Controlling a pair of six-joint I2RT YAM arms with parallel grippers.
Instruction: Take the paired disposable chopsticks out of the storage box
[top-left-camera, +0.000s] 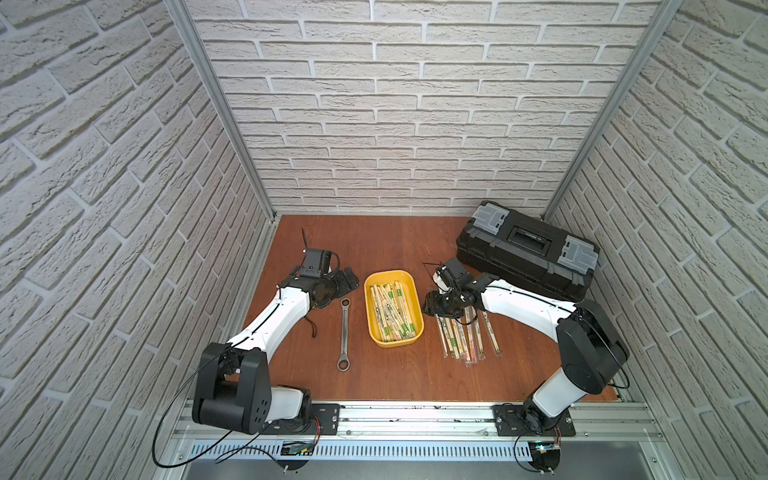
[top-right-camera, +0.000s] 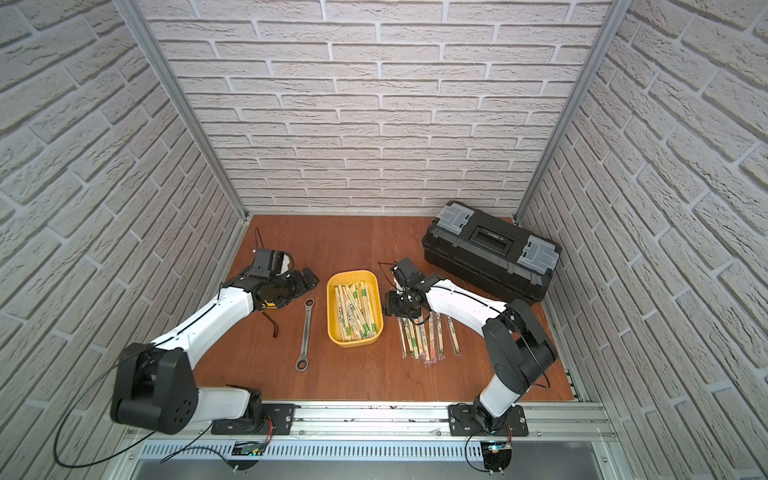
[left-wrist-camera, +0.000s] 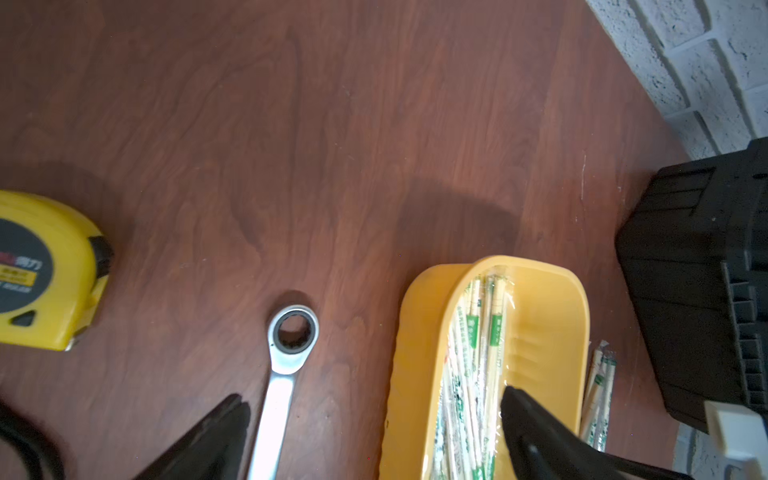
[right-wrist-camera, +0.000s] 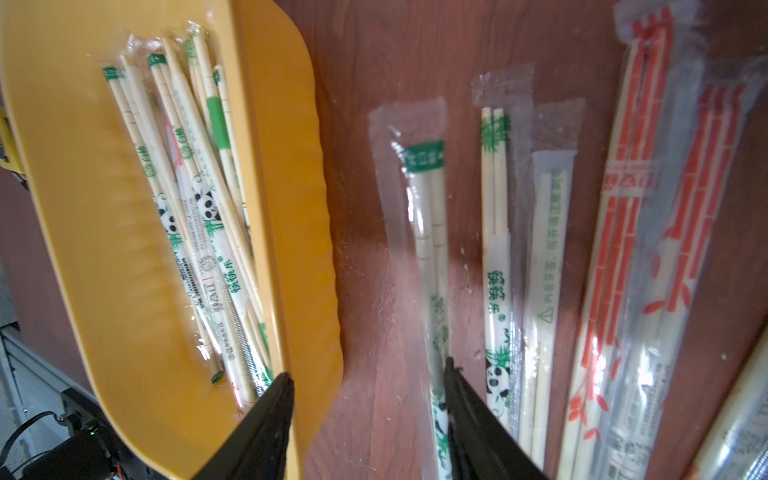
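The yellow storage box (top-left-camera: 393, 342) sits mid-table, holding several wrapped chopstick pairs (right-wrist-camera: 216, 256). My right gripper stands open over the box's right edge and the bare strip beside it, a wrapped chopstick pair clinging to its right finger. Several more wrapped pairs (right-wrist-camera: 504, 312) lie on the table right of the box, the nearest with a green band (right-wrist-camera: 428, 208). My left gripper is open and empty, left of the box, above the table near the wrench's upper end.
A long wrench (top-left-camera: 345, 332) lies left of the box, a tape measure (left-wrist-camera: 44, 264) beyond it. A black toolbox (top-left-camera: 520, 248) fills the back right. The back middle of the table is clear.
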